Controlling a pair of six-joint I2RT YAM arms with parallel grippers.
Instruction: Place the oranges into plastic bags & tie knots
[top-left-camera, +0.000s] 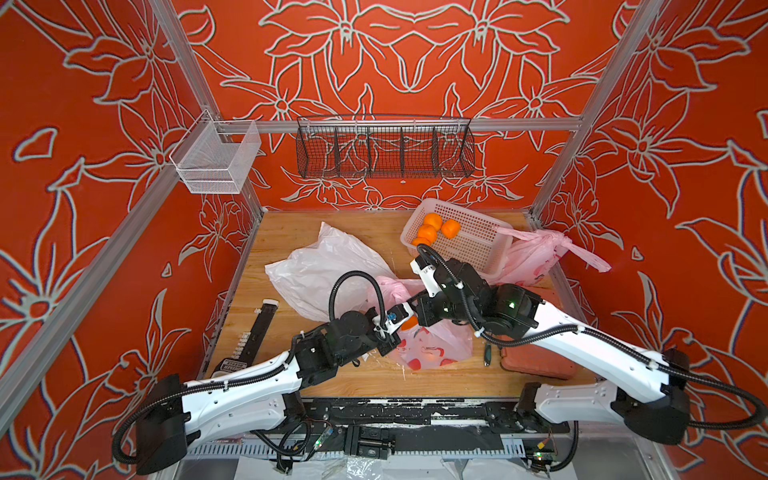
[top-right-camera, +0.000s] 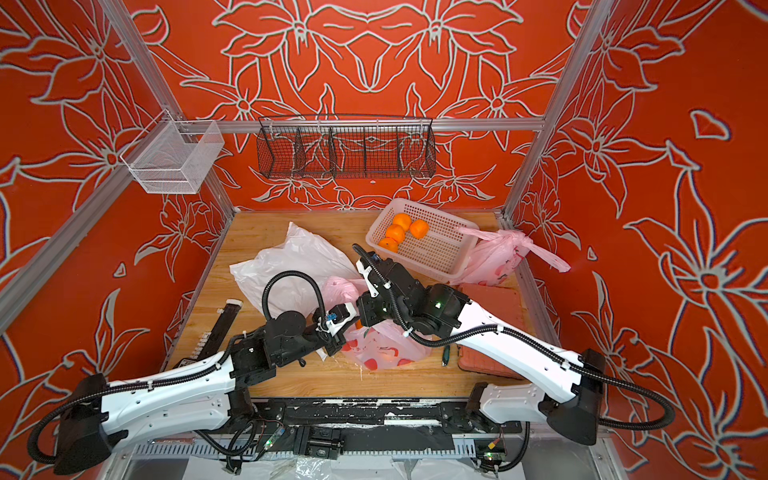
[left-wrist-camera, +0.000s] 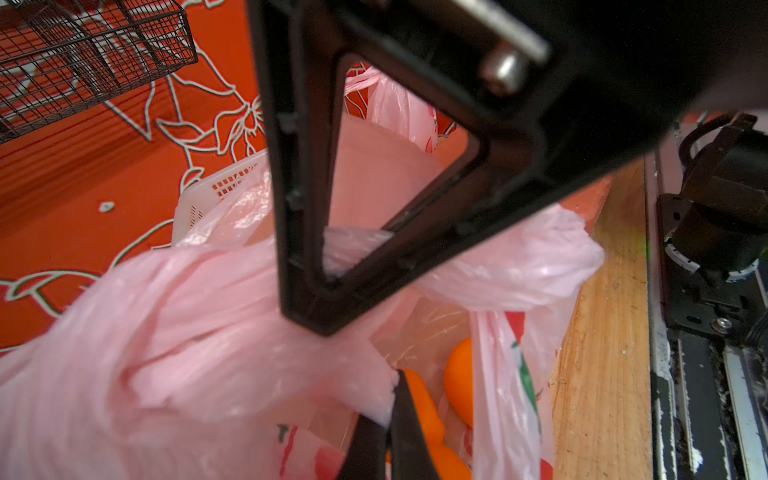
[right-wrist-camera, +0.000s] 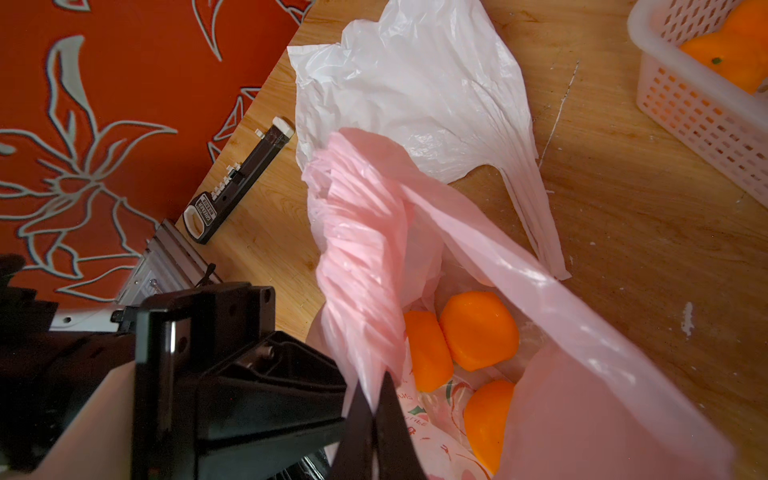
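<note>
A pink plastic bag (top-left-camera: 436, 345) lies open at the table's middle, with several oranges (right-wrist-camera: 478, 329) inside. Its gathered upper edge tapers to the tips of my left gripper, which is shut on that thin plastic. Right beside it, my right gripper is shut with nothing visible held; pink plastic hangs just behind its tips. The right gripper's black finger (left-wrist-camera: 300, 200) crosses in front of the gathered plastic in the left wrist view. From above, both arms' ends meet over the bag and hide part of it.
Several oranges (top-left-camera: 429, 232) sit in a pink basket (top-left-camera: 480, 233) at the back. A tied pink bag (top-left-camera: 537, 254) stands right of it. A white bag (top-left-camera: 324, 268) lies left; a brown-red case (top-left-camera: 537, 360) is front right.
</note>
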